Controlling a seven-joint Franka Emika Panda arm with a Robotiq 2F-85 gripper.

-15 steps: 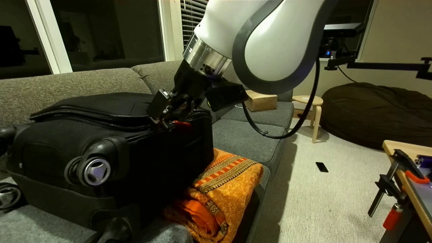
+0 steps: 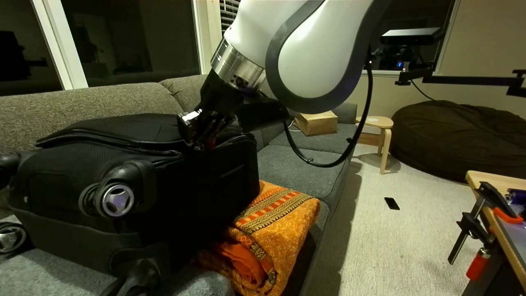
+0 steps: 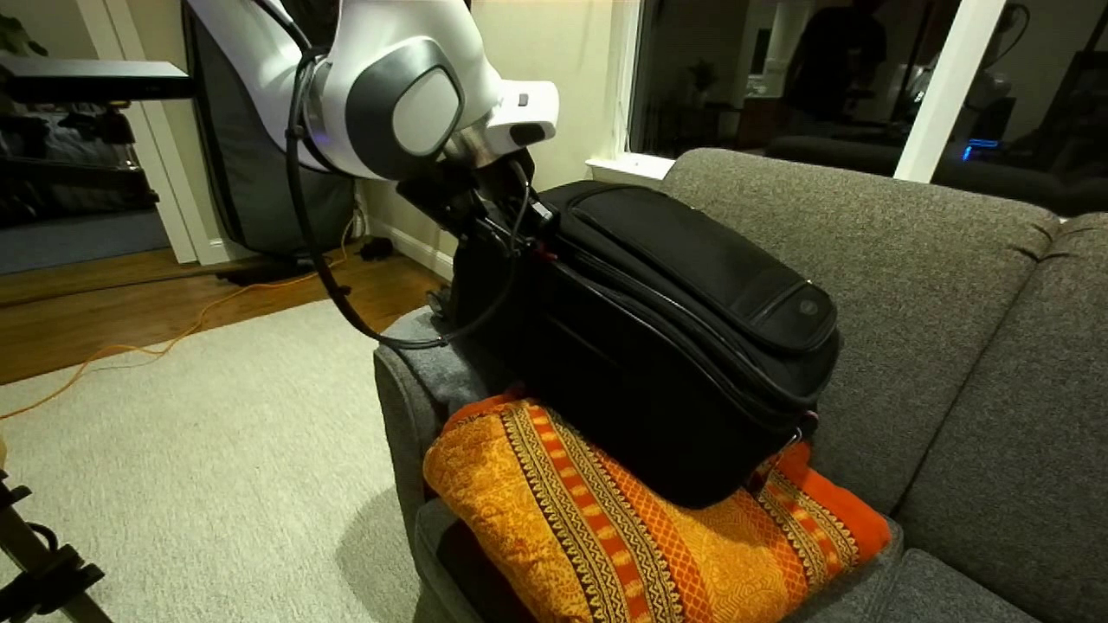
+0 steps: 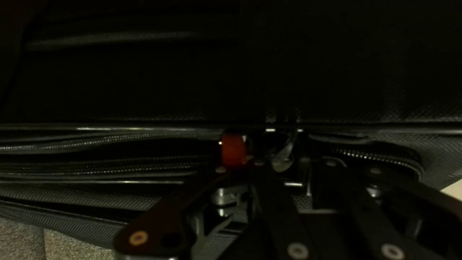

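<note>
A black suitcase (image 2: 212, 177) lies on its side on the couch, its zipped edges facing up toward my gripper (image 2: 203, 142). In exterior view 2 the gripper (image 3: 531, 240) reaches down to the seam near the far end of the suitcase (image 3: 623, 343). The wrist view shows a small pale metal zipper pull (image 4: 283, 156) between my nearly closed fingers, which appear shut on it; the dark makes the contact hard to see. A red piece (image 4: 234, 149) sits at the left fingertip. Zipper teeth (image 4: 376, 156) run along the seam to the right.
A folded orange patterned blanket (image 2: 281, 212) lies under and beside the suitcase. The couch back (image 3: 883, 260) rises behind it. My arm's black cable (image 3: 312, 228) loops down near the suitcase. Open floor (image 2: 384, 241) lies in front of the couch.
The arm and gripper have shifted left and slightly down in exterior view 1, closer against the suitcase seam. The red piece is now less visible there. The suitcase looks nearly unmoved.
</note>
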